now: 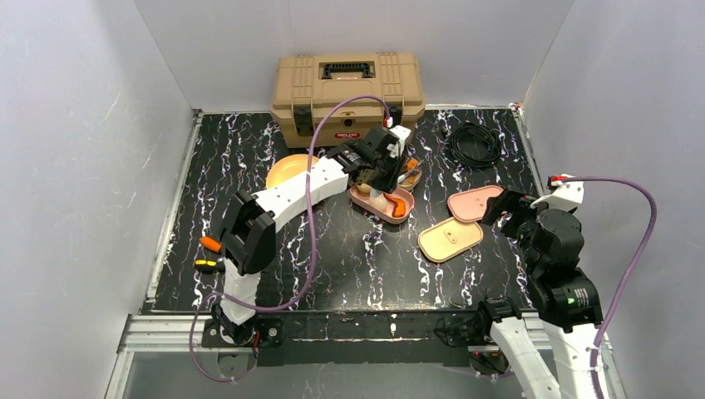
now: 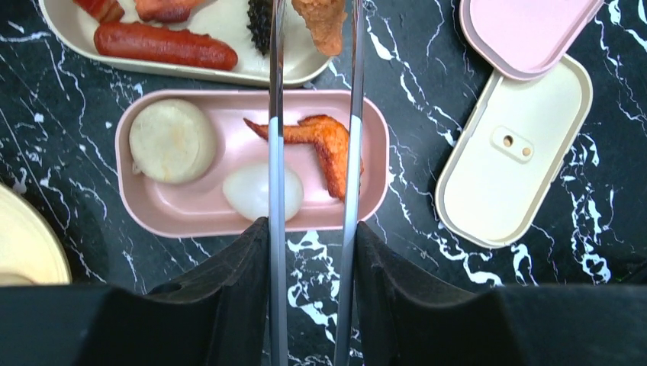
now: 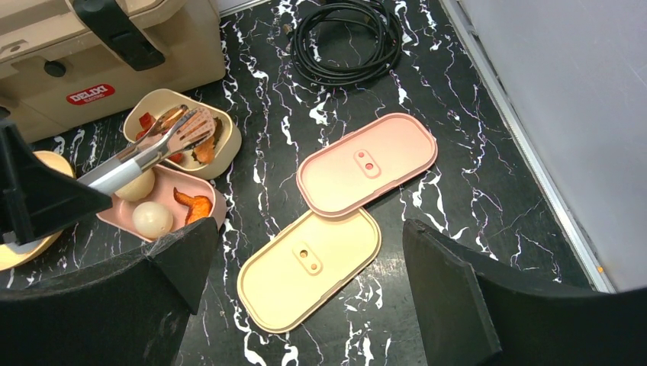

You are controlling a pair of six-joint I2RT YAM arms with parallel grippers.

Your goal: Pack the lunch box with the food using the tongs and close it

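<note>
My left gripper has its fingers pressed against both arms of metal tongs [image 2: 278,191], which stand somewhat spread. The tips reach over the cream lunch box [image 2: 244,70] in the left wrist view, beyond its frame. A fried chunk [image 3: 204,151] sits in that box below the tips; whether they touch it, I cannot tell. The box also holds a sausage [image 2: 164,47]. The pink box [image 2: 206,204] contains a bun [image 2: 172,142], a white egg [image 2: 248,191] and a chicken wing [image 2: 332,156]. My right gripper is open and empty at the right.
The pink lid [image 1: 474,204] overlaps the cream lid [image 1: 451,240] right of the boxes. A toolbox [image 1: 349,79] stands behind, and a coiled cable [image 1: 474,143] lies back right. A yellow plate [image 1: 287,169] is partly behind the left arm. The front middle is clear.
</note>
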